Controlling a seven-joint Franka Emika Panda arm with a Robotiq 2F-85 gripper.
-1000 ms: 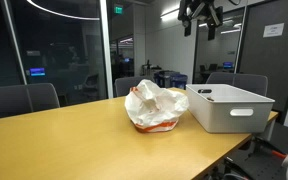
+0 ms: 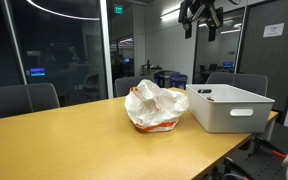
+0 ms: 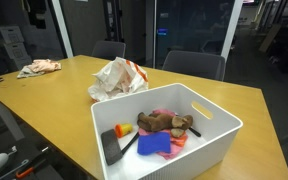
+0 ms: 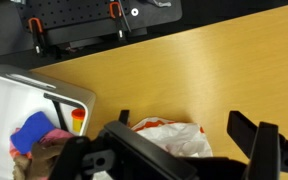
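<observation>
My gripper is open in the wrist view, its two black fingers wide apart with nothing held between them. Exterior view 1 has the gripper [image 2: 200, 32] high at the top edge, well above the table and the box. A crumpled white plastic bag [image 2: 156, 106] with orange-red marks rests on the table beside the box. Looking down from the wrist, part of the bag [image 4: 172, 133] shows between and below the fingers. The white box [image 3: 189, 103] holds a brown plush toy [image 3: 167, 123], a blue cloth-like item [image 3: 154, 144], pink fabric and an orange-yellow object [image 3: 122, 129].
To the left of the bag, the wooden table [image 2: 64, 145] is broad and bare. A dark object [image 3: 110, 146] lies along the box's inner side. Chairs [image 3: 193, 66] stand behind the table. A black metal frame [image 4: 84, 22] borders the table's edge.
</observation>
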